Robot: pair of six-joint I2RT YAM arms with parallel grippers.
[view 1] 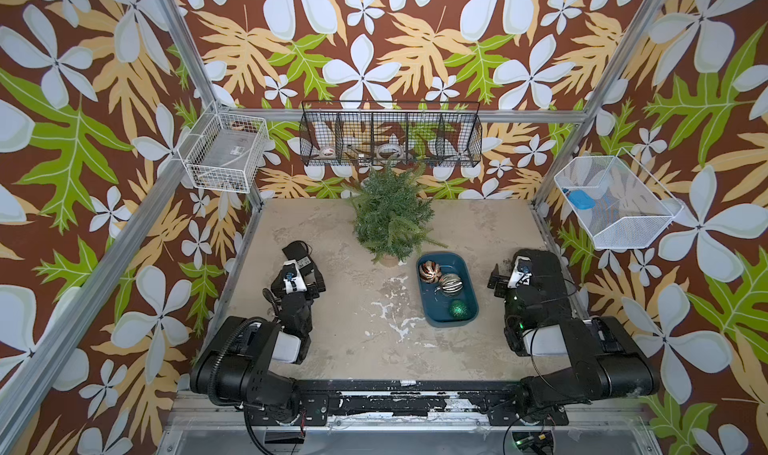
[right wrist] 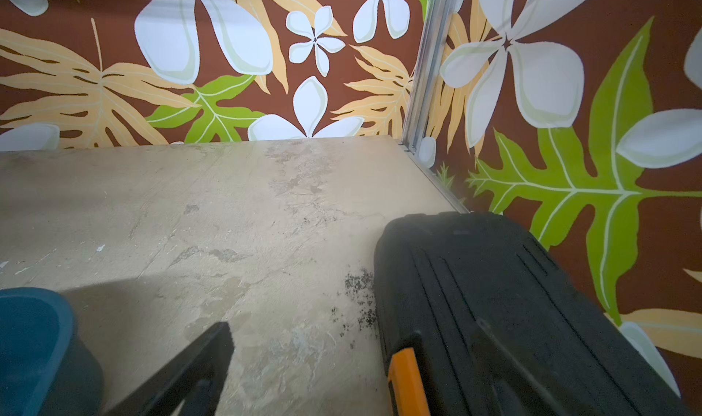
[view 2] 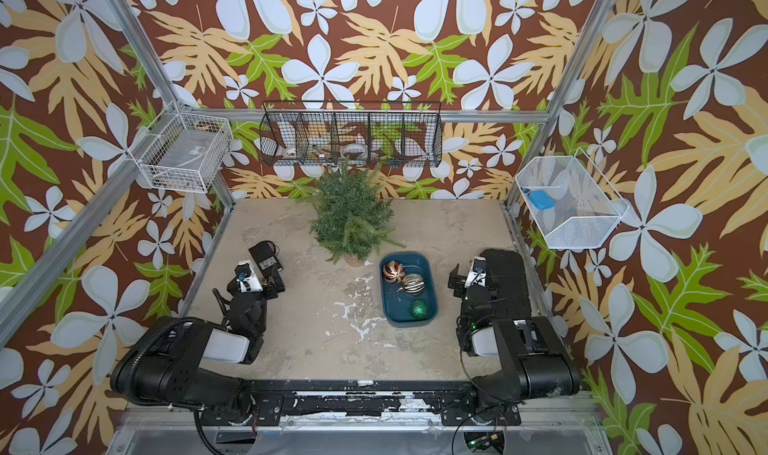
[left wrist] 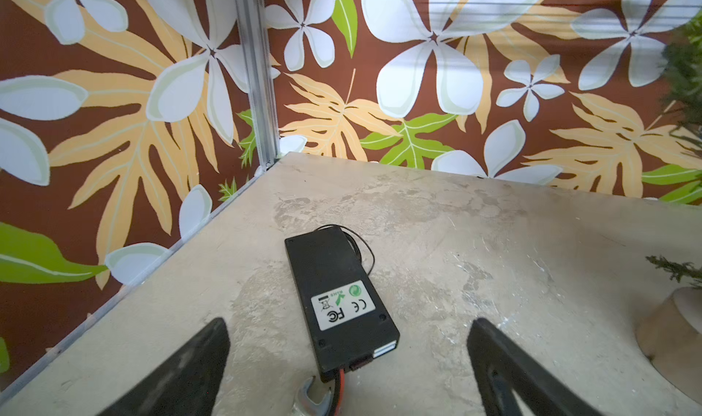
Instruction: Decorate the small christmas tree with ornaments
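Note:
A small green tree [view 1: 390,215] in a tan pot [view 2: 354,260] stands at the back middle of the table, with no ornaments visible on it. Right of centre, a blue tray [view 1: 438,318] holds three ornaments: a copper swirled ball [view 1: 429,272], a silver-and-dark striped ball [view 1: 451,284] and a green glittery ball [view 1: 457,308]. My left gripper is open on the table's left side, its blurred fingers [left wrist: 186,368] apart and empty. On the right side, beyond the tray, my right gripper is open too, holding nothing.
A black power box [left wrist: 340,299] with a cable lies in front of the left gripper. Beside the right gripper rests a black case [right wrist: 497,306] with an orange latch. Wire baskets [view 1: 390,139] hang along the back wall. Bare table lies between the arms, left of the tray.

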